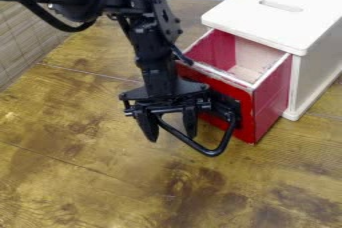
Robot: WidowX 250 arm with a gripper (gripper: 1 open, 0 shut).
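A red drawer (267,102) with a pale interior is pulled out from a white cabinet (281,12). My black gripper (170,127) hangs low just in front of and left of the drawer's front, fingers pointing down over the wooden floor. Nothing clear shows between the fingers. The gripper's body and a curved black tube cover part of the drawer's front.
The wooden floor (94,172) is clear in the foreground and at the left. A tiled pale edge (27,47) runs along the upper left, and the cabinet fills the back right.
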